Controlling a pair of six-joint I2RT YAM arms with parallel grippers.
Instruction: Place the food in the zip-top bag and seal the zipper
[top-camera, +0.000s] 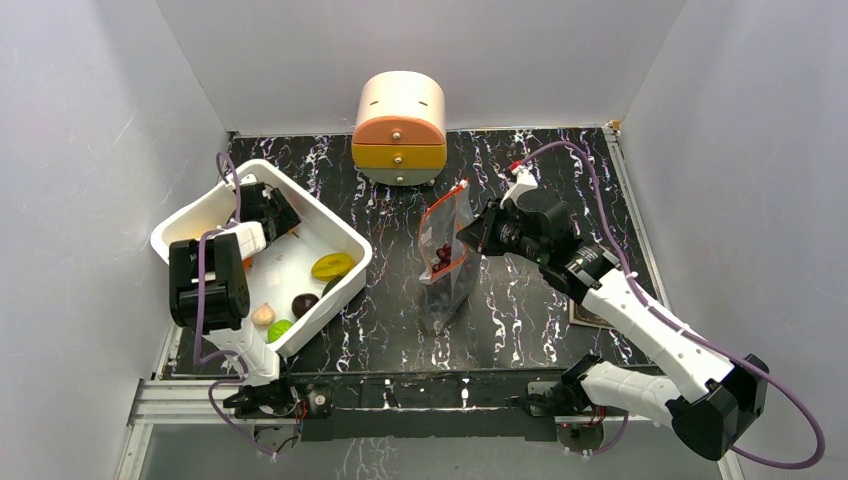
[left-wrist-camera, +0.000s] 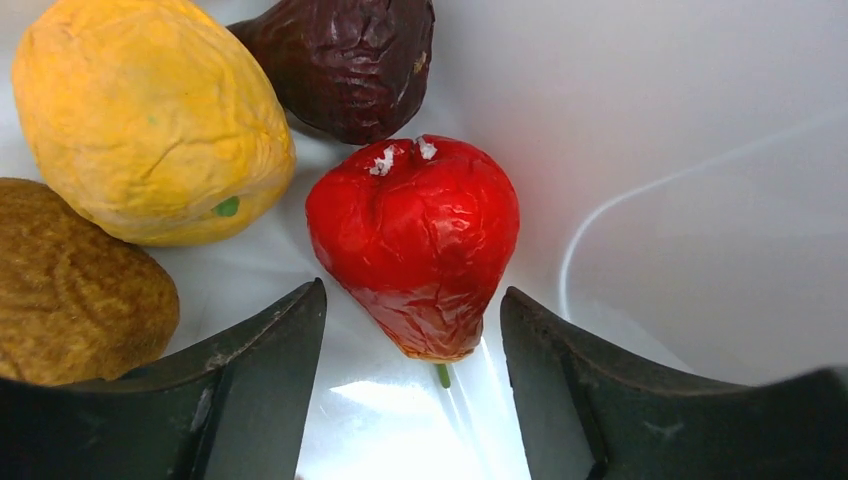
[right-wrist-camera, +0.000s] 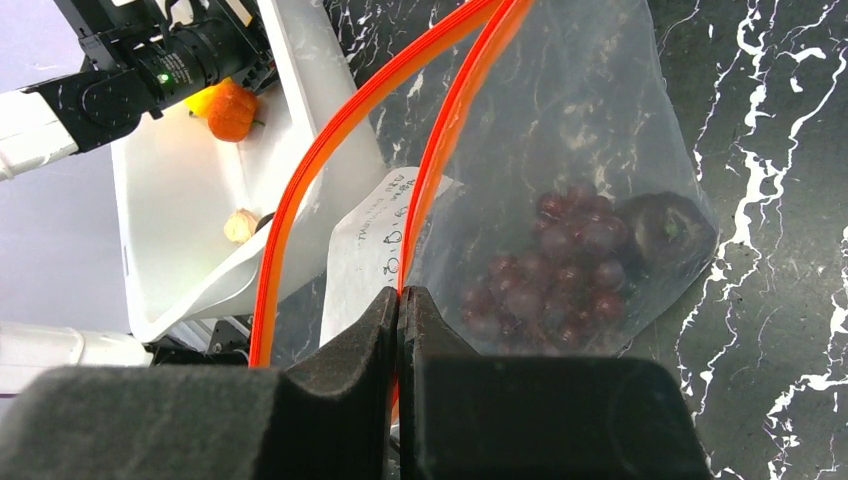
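My left gripper is open over a wrinkled red pepper (left-wrist-camera: 413, 230) in the white bin (top-camera: 348, 240), its fingertips either side of the pepper's narrow end. A yellow fruit (left-wrist-camera: 150, 120), brown item (left-wrist-camera: 70, 280) and dark item (left-wrist-camera: 350, 60) lie beside it. The zip top bag (top-camera: 445, 290) stands on the counter, holding grapes (right-wrist-camera: 545, 280) and a dark round item (right-wrist-camera: 668, 228). My right gripper is shut on the bag's orange-rimmed edge.
A small drawer box (top-camera: 398, 120) stands at the back. More food, including a yellow oblong fruit (top-camera: 330, 267), lies in the bin. Marble counter is clear around the bag.
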